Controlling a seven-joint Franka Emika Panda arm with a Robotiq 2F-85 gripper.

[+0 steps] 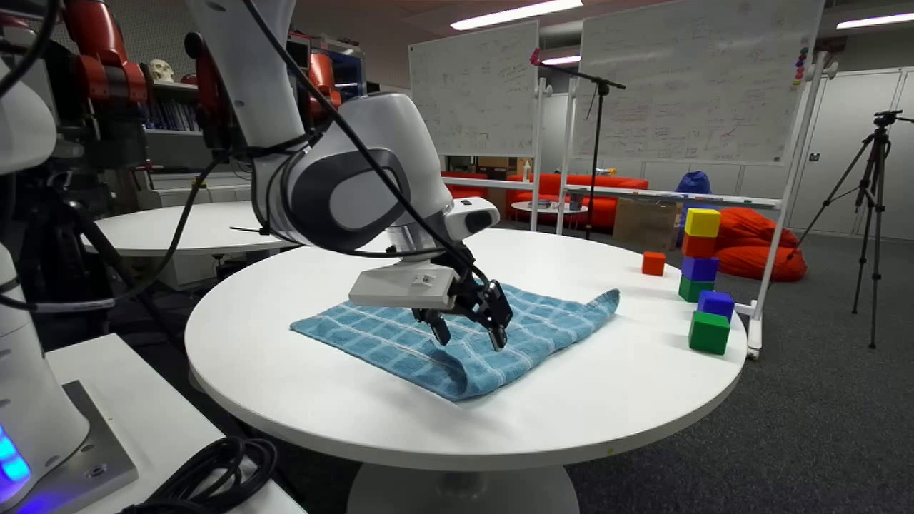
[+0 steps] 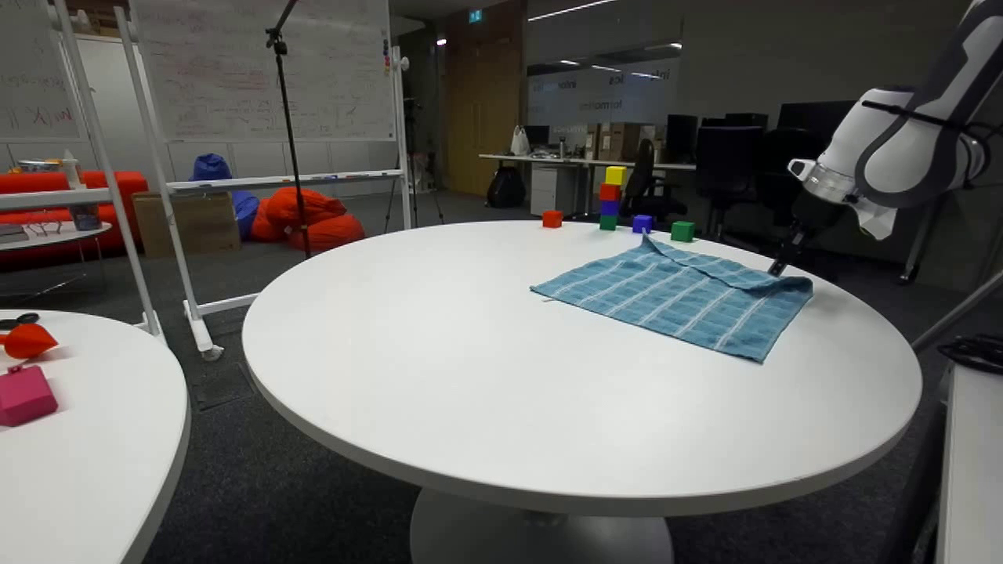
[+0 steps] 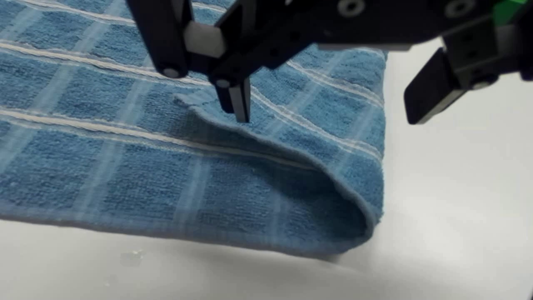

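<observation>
A blue checked towel [image 1: 531, 321] lies on the round white table [image 1: 274, 360], one side folded over onto itself. In the wrist view the folded flap's edge curls across the towel [image 3: 100, 170], leaving a raised, rounded fold at the lower right. My gripper [image 1: 469, 334] is open just above that fold, its fingers wide apart. Nothing is between the fingertips. In the second exterior view the gripper [image 2: 778, 268] hangs by the towel's right rear edge [image 2: 677, 296], and how far it is from the cloth is hard to tell there.
A stack of coloured blocks [image 1: 700, 257] stands near the table's edge, with a green block [image 1: 709, 333], a blue block [image 1: 716, 304] and a red block [image 1: 653, 263] close by. A wide stretch of bare tabletop [image 2: 451, 357] is clear.
</observation>
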